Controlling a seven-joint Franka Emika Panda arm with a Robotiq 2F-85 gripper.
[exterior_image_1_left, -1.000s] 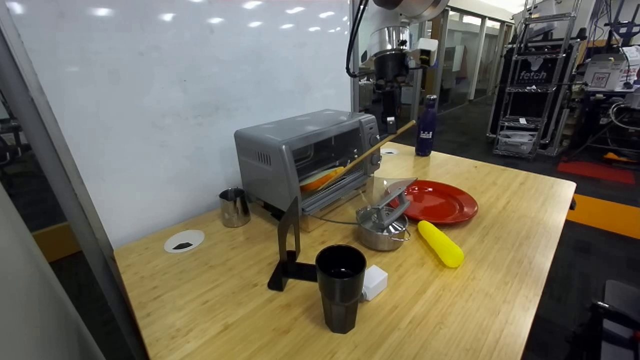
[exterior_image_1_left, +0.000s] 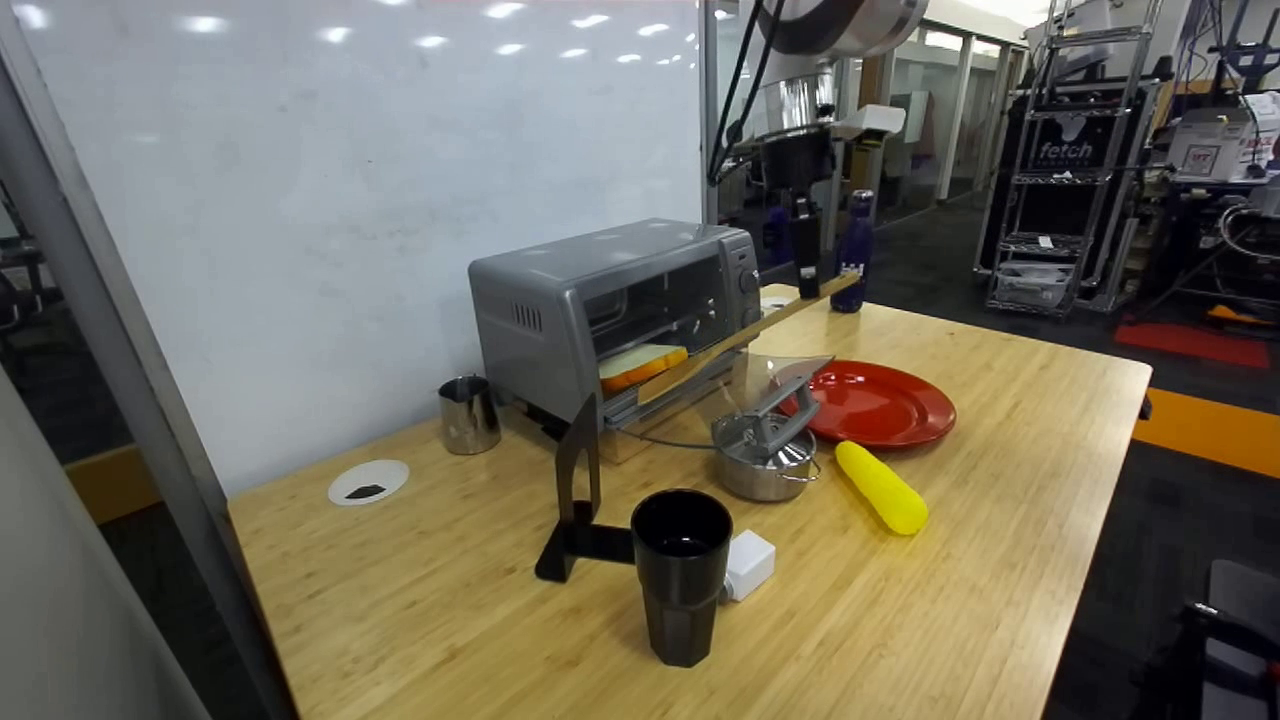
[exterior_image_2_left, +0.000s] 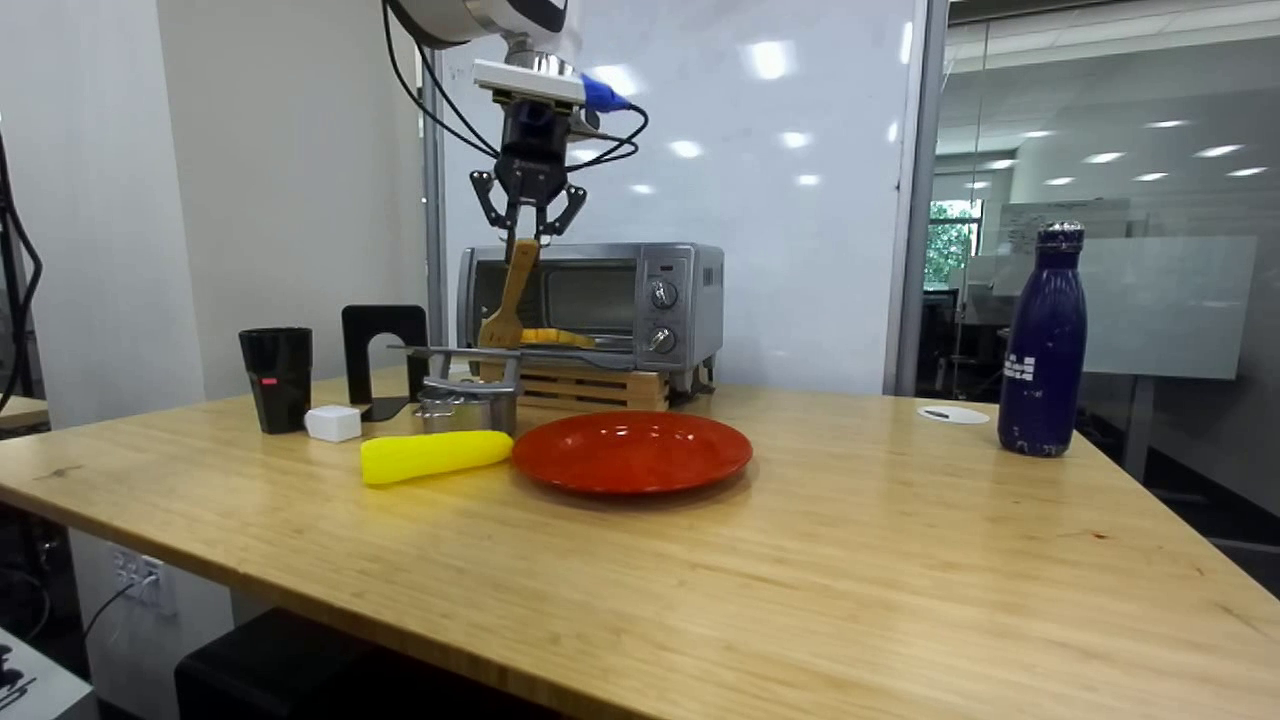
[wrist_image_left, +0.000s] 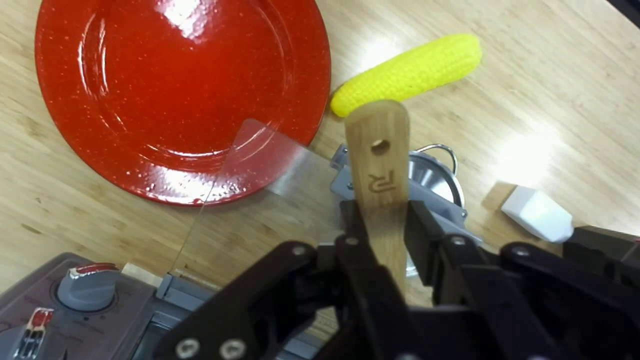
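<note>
My gripper (exterior_image_1_left: 810, 288) is shut on the handle of a wooden spatula (wrist_image_left: 379, 174), holding it above the table. In exterior view 1 the spatula slants down and left, its blade end in front of the open toaster oven (exterior_image_1_left: 534, 300). A slice of bread (exterior_image_1_left: 644, 364) with an orange-brown crust lies at the oven's opening, close behind the blade. Whether blade and bread touch, I cannot tell. The oven's clear glass door (wrist_image_left: 258, 198) is swung down, its edge overlapping the red plate (wrist_image_left: 192, 90) as seen from the wrist.
Beside the plate lie a yellow corn cob (exterior_image_1_left: 882, 488) and a small steel pot (exterior_image_1_left: 768, 472). A black cup (exterior_image_1_left: 680, 576), a white block (exterior_image_1_left: 751, 564) and a black stand (exterior_image_1_left: 578, 504) are nearer. Right of the plate, a blue bottle and a small white disk are on the table in exterior view 2.
My gripper and the spatula have moved right and slightly down in exterior view 1. The spatula slants less steeply, its blade now farther out, and the bread looks flatter in the opening.
</note>
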